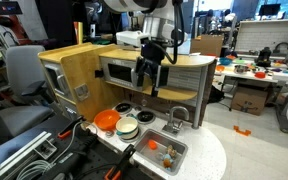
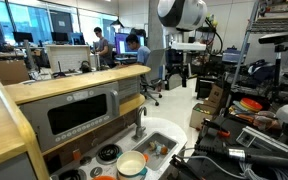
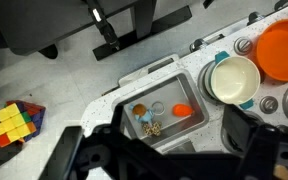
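Observation:
In exterior view 1 my gripper (image 1: 151,82) hangs in the air, pointing down over the toy kitchen. Its two fingers stand wide apart in the wrist view, open, with nothing held between them. Beneath it in that view is a grey sink (image 3: 171,92). Inside lie a red-orange piece (image 3: 182,110), a blue piece (image 3: 144,116) and a brown one (image 3: 139,109), all small. To the sink's right sits a cream pot (image 3: 235,80) with a green rim, beside an orange pan (image 3: 281,50).
A tap (image 1: 180,115) rises behind the sink. The microwave (image 1: 123,72) and the wooden shelf (image 1: 179,93) stand at the back. Bare white counter (image 1: 206,150) lies right of the sink. A coloured cube (image 3: 12,123) shows at the wrist view's left edge.

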